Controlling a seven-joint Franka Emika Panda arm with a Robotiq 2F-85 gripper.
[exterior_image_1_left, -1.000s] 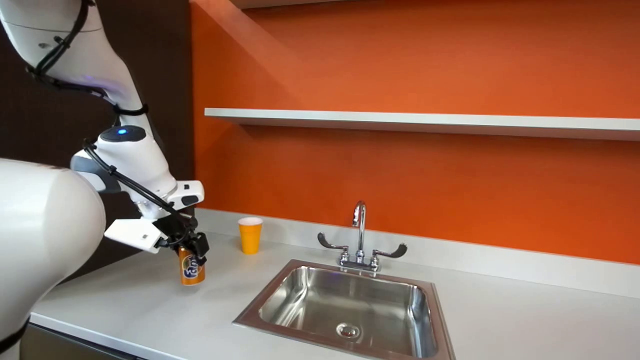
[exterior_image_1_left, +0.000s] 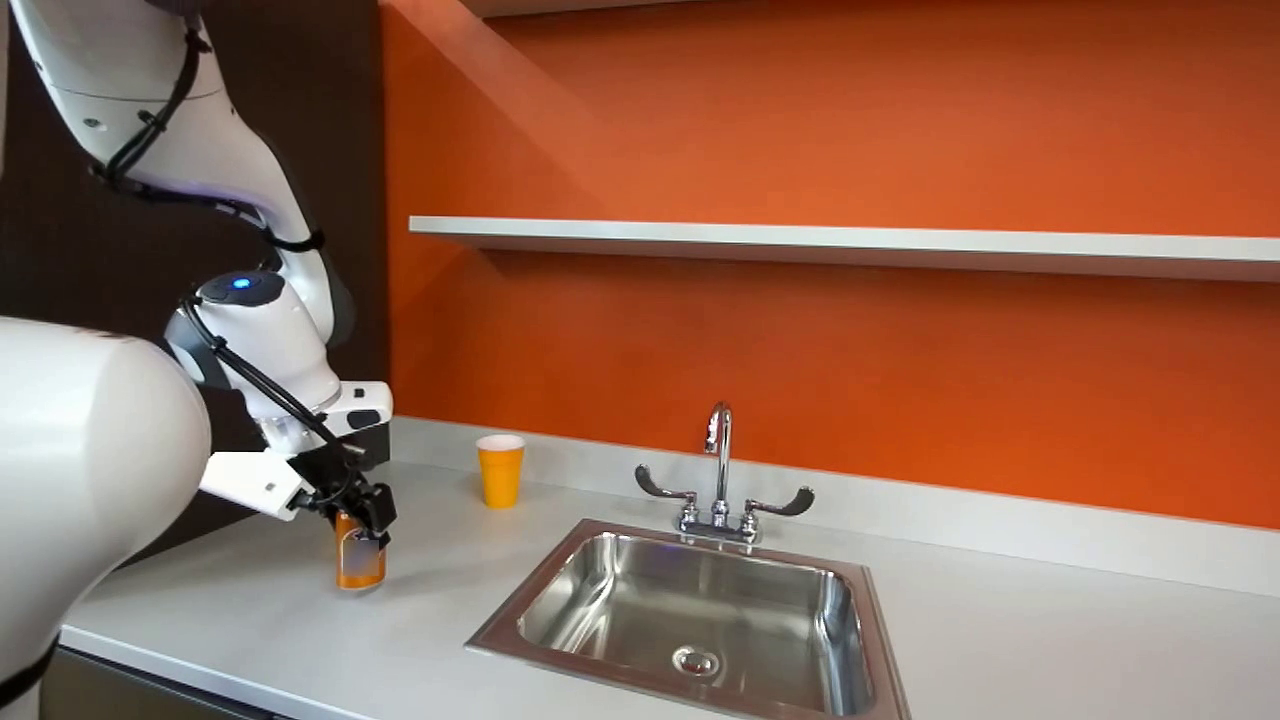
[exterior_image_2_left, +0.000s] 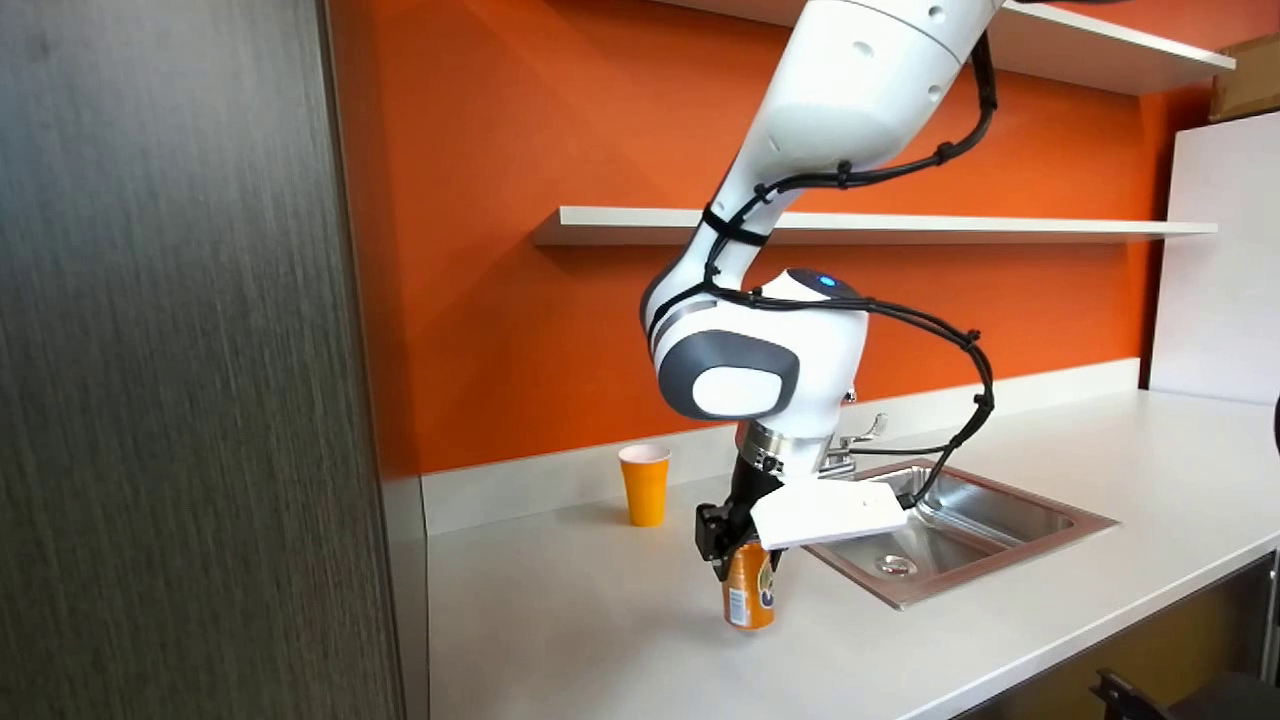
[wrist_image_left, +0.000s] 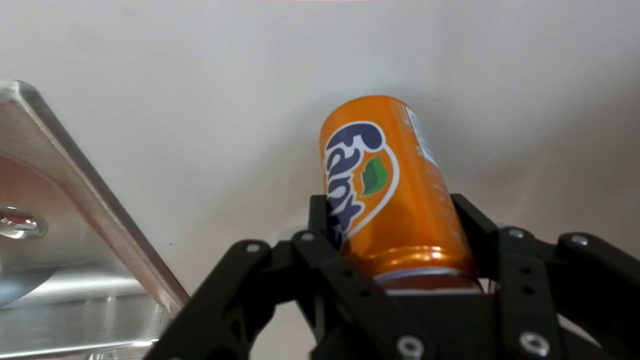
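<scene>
An orange Fanta can (wrist_image_left: 384, 186) is clasped between the black fingers of my gripper, its lower end pointing away from the wrist camera. In exterior view 1 the can (exterior_image_1_left: 359, 562) is nearly upright, low over the counter left of the sink, with my gripper (exterior_image_1_left: 357, 523) around its upper part. Exterior view 2 shows the can (exterior_image_2_left: 750, 594) slightly tilted below the gripper (exterior_image_2_left: 746, 550). Whether its base touches the counter I cannot tell. The can's top is hidden by the fingers.
A yellow cup (exterior_image_1_left: 500, 474) stands upright near the back wall. The steel sink (exterior_image_1_left: 564, 554) with its faucet (exterior_image_1_left: 720, 468) lies to the right. A dark panel (exterior_image_2_left: 192, 360) bounds the counter's left side. Bare counter (exterior_image_2_left: 540, 624) surrounds the can.
My gripper and the can have moved left and a little lower in exterior view 1. The can is still held; the cup has stayed put.
</scene>
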